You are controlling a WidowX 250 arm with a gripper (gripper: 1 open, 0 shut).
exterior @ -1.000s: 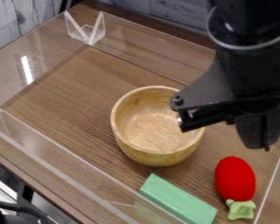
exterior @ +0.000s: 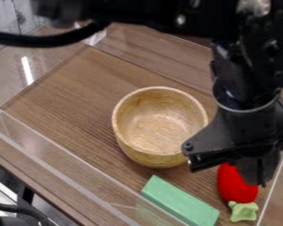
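Note:
My gripper fills the right side of the view, low over a red object with a pale green piece at its lower end. Its fingers are largely hidden or dark, and whether anything is between them is unclear. A wooden bowl stands to the gripper's left, and a green block lies below the bowl.
The wooden table is clear to the left of the bowl. Clear edges run along its left and front sides. The black arm crosses the top of the view.
The gripper has moved down and to the right, toward the red object, and now covers part of it. The bowl and green block have not moved.

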